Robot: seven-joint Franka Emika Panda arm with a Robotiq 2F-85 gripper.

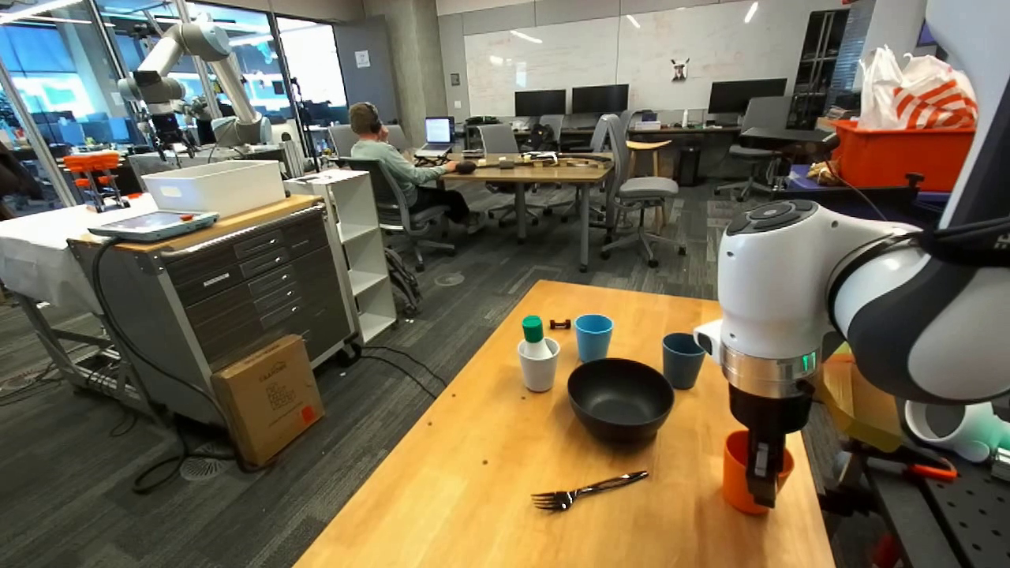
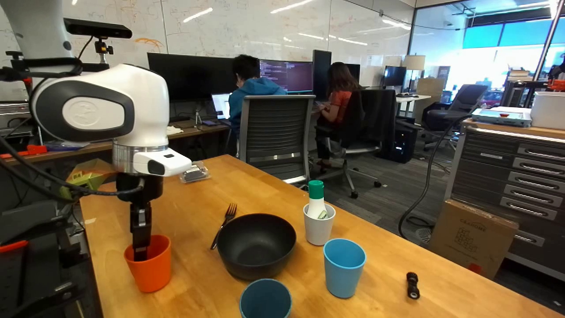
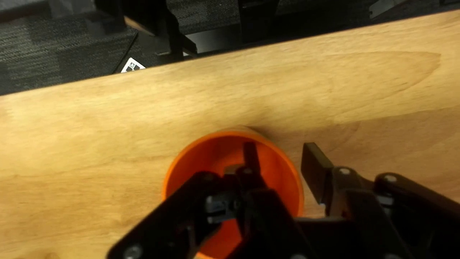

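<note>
An orange cup point(image 2: 153, 267) stands upright near the table edge. In the wrist view, my gripper straddles the wall of the orange cup point(image 3: 196, 149). One finger reaches inside the cup and the other is outside, past the rim. A gap shows between each fingertip and the wall, so the gripper is open, at least partly. The dark gripper point(image 1: 760, 487) comes down from above in exterior view 1 and hides part of the cup.
Beyond the orange cup are a black bowl point(image 1: 620, 405), a black fork point(image 1: 592, 491), a dark blue cup point(image 1: 682, 361) and a light blue cup point(image 1: 593, 338). A white cup point(image 1: 540, 369) holds a green-capped bottle point(image 1: 533, 330). Bare table lies around the fork.
</note>
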